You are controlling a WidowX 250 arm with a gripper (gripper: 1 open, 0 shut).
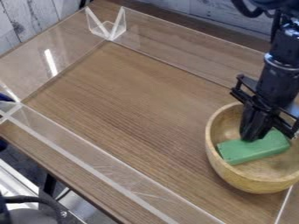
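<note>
A round wooden bowl (240,182) sits at the right side of the table, with a green block (243,153) lying inside it. My black gripper (254,133) reaches down from the upper right into the bowl, its tips at the block's upper edge. Whether the fingers are closed or hold anything is hard to make out, as the dark parts overlap.
The wooden table (122,105) is clear across its middle and left. Clear plastic edging runs along its sides, with a transparent bracket (107,26) at the back. A dark round object with cables is at the lower left corner.
</note>
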